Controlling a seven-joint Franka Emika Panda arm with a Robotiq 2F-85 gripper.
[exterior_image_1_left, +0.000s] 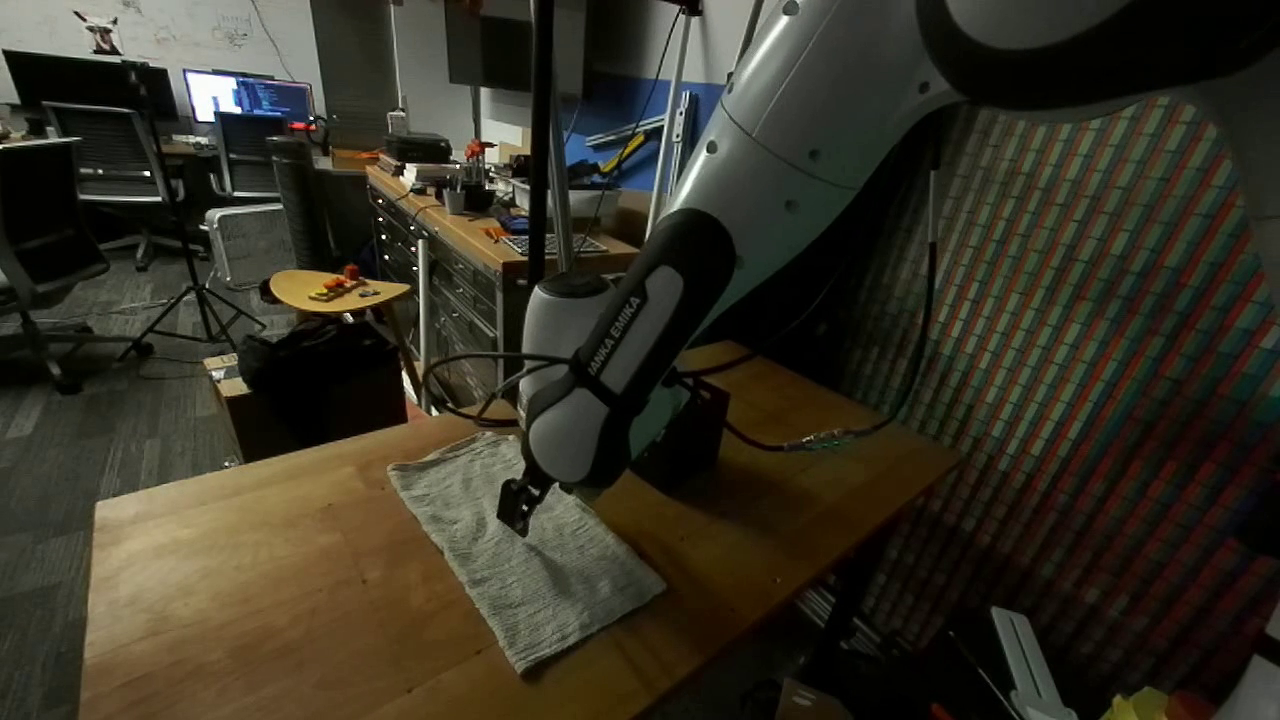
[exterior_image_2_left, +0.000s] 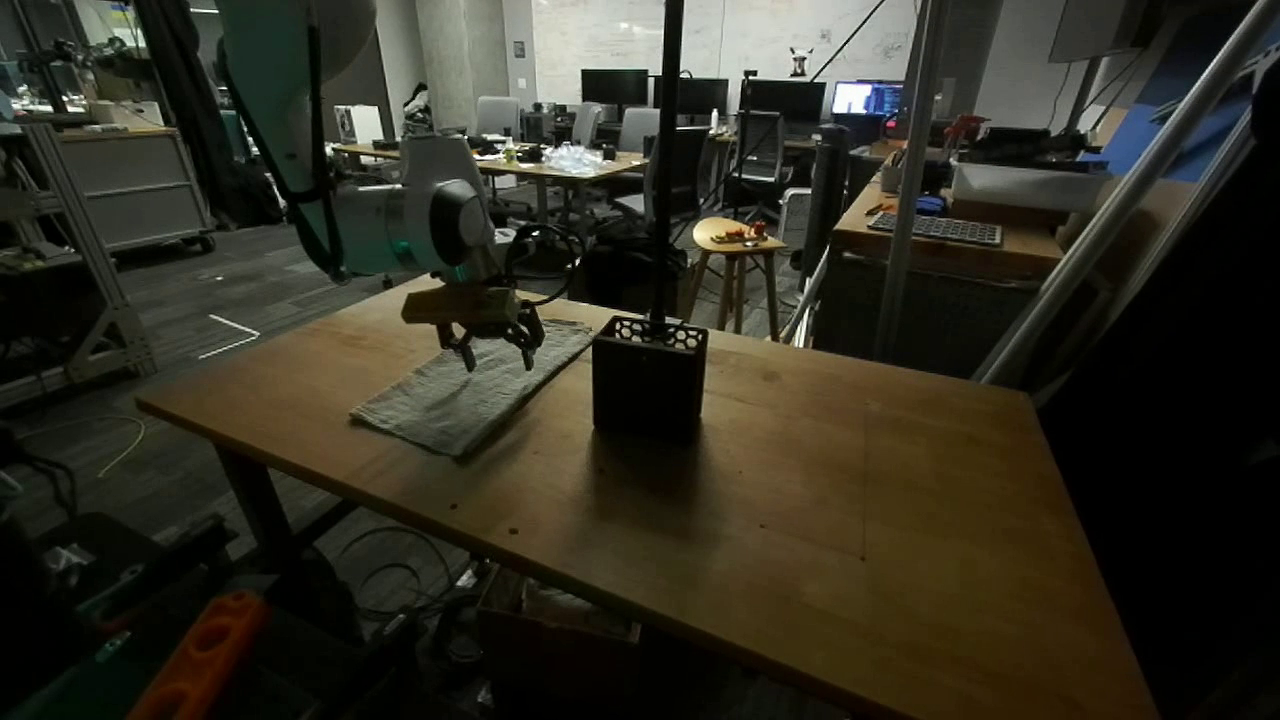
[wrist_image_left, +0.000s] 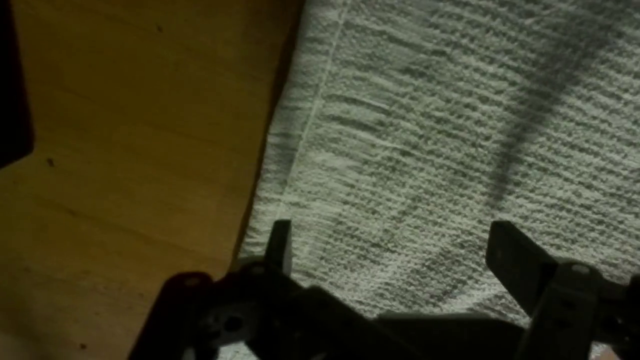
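Observation:
A pale grey-green ribbed towel (exterior_image_1_left: 576, 594) lies flat on the wooden table, lightly wrinkled. Above it hangs my gripper (exterior_image_1_left: 517, 509), its fingers pointing down. From the other side, the towel (exterior_image_2_left: 444, 402) extends beneath the gripper (exterior_image_2_left: 499, 364), whose two fingers are spread with empty space between them. In the wrist view the towel (wrist_image_left: 408, 162) fills the middle and right, its stitched edge running down left of centre. The gripper is open there, one finger near that edge and the other over the cloth. Its height above the towel is hard to judge.
A black box with a perforated upper part (exterior_image_2_left: 648, 378) stands on the table (exterior_image_2_left: 828, 504) beside the towel. Behind the table rises a dark vertical pole (exterior_image_2_left: 667, 156). Bare wood lies on both sides of the towel.

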